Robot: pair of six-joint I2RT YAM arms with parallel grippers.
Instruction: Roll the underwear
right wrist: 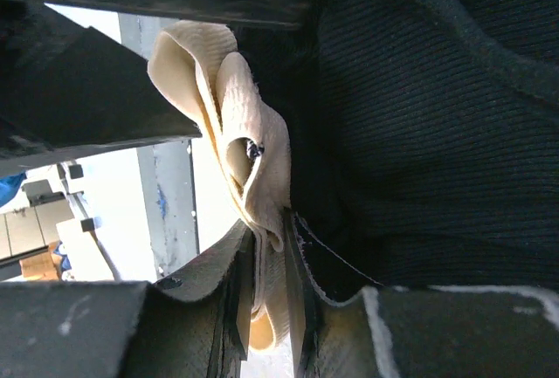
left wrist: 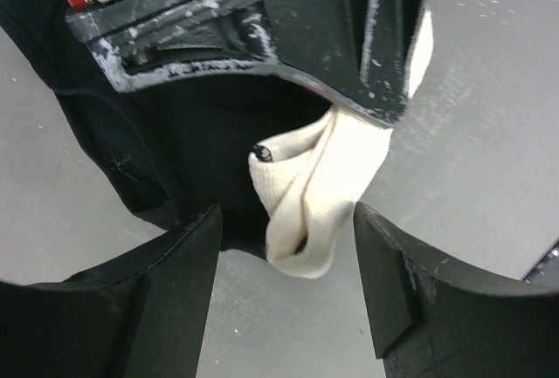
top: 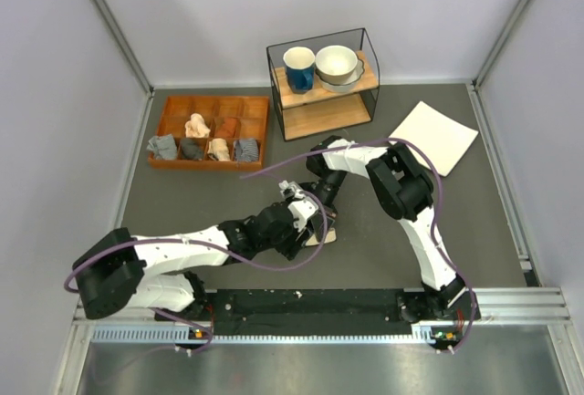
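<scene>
The underwear is black cloth [left wrist: 201, 134] with a beige waistband [left wrist: 336, 164], folded over in loose layers. In the left wrist view, my left gripper stands open, one finger on either side of the near end of the beige fold. My right gripper pinches the beige band [right wrist: 253, 151] between its fingers, with black ribbed fabric [right wrist: 419, 134] spread beside it. From above, both grippers meet over the cloth, and little more than a beige strip [top: 325, 236] shows beneath them.
At the back left, a wooden divided box [top: 164, 163] holds several folded cloths. A wire shelf [top: 327, 119] with a mug and bowls stands at the back. A white board [top: 434, 138] lies back right. Grey table is clear left of the arms.
</scene>
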